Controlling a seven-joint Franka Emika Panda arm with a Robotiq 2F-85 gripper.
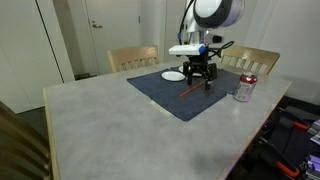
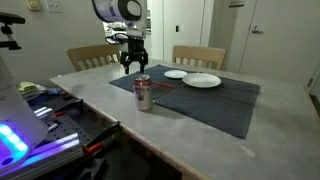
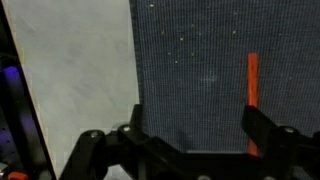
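Observation:
An orange stick [image 1: 192, 90] lies on the dark mat [image 1: 180, 102]. In the wrist view the orange stick [image 3: 252, 85] runs up and down at the right, its lower part partly covered by the right finger [image 3: 257, 127]. My gripper is open over the mat, with only bare cloth showing between its fingers. The stick is off to the right side of the gap, not centred in it. From the second exterior view, my gripper [image 2: 133, 69] appears low over the mat behind the can; its exact height is hard to tell.
White plates [image 2: 203, 80] sit on the mat's far side. A red-and-silver can [image 1: 246, 88] stands near the table's edge, beside the mat. Chairs [image 1: 134, 58] stand behind the table. The pale tabletop [image 1: 110, 120] left of the mat is clear.

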